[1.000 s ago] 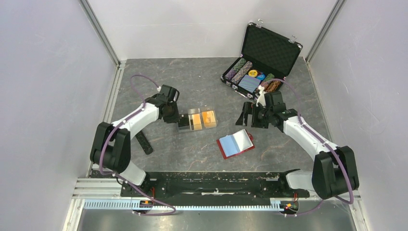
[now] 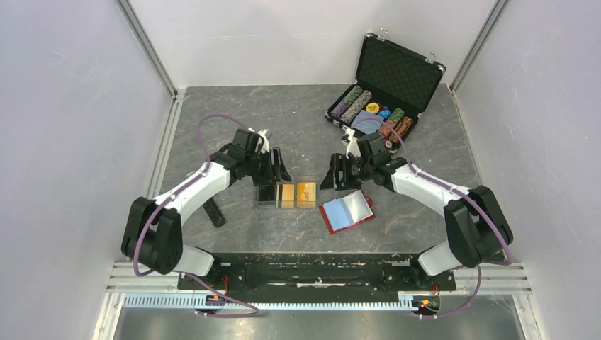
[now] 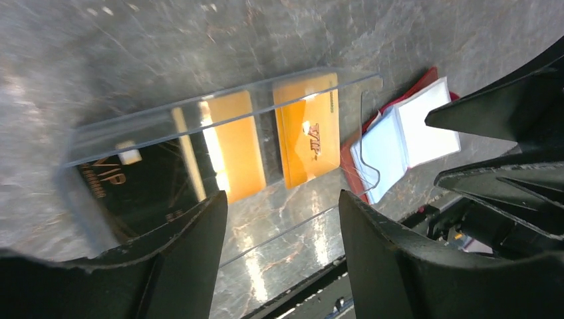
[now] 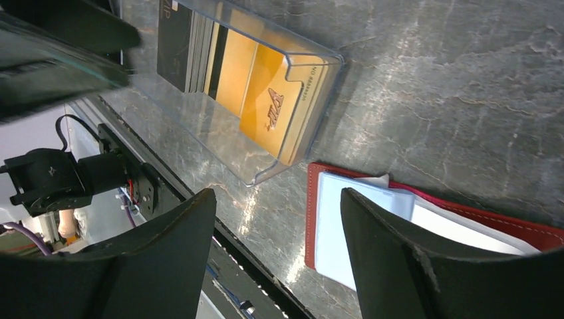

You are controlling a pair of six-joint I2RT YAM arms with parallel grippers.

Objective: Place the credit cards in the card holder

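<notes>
A clear plastic tray holds credit cards in sections: dark cards, a light orange stack and a brighter orange stack. Right of it lies a red card holder, spread open with blue and white sleeves. My left gripper stands open above the tray's left part. My right gripper hangs above the gap between tray and holder, fingers apart, nothing visible between them.
An open black chip case stands at the back right. A dark remote lies left of the tray. The back middle of the table is clear.
The tray has moved down toward the front edge. My left gripper has risen from it and shifted right. My right arm has moved left toward the tray.
</notes>
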